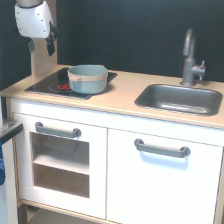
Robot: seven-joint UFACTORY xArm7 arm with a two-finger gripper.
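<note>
High at the upper left hangs my white gripper [41, 47], above the counter and to the left of the pot. Its two dark fingers stand apart, and nothing shows between them. A blue-grey pot [88, 80] with side handles rests upright on the right part of the black stovetop [48, 86]. The gripper and pot are well apart. I cannot see into the bottom of the pot.
On the right, a metal sink [180, 98] is set into the wooden counter [122, 90], with a tall faucet [190, 62] behind it. Grey handles [162, 148] stick out from the white cabinet front. Counter between pot and sink is bare.
</note>
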